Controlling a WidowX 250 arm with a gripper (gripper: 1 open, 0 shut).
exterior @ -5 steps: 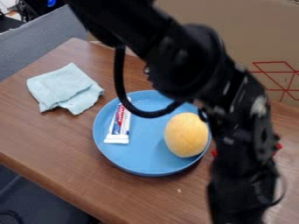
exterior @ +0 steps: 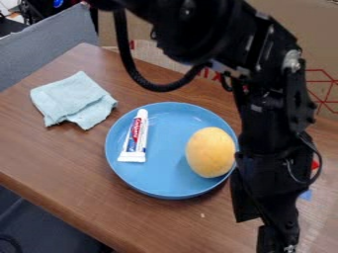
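Note:
My gripper (exterior: 271,212) is low at the right of the camera view, at the end of the black arm, just right of a blue plate (exterior: 158,180); its fingertips are dark and hard to make out. On the plate lie a white toothpaste tube (exterior: 134,136) at the left and a round, peach-coloured fruit (exterior: 209,152) at the right, which is beside the arm.
A folded light-blue cloth (exterior: 73,99) lies at the left of the wooden table (exterior: 106,217). A cardboard box stands behind the arm. The table's front left edge borders a dark area. Bare table shows in front of the plate.
Since a second ago the arm has shifted up, uncovering more of the plate. Over the last second only the arm has moved. The objects stay put.

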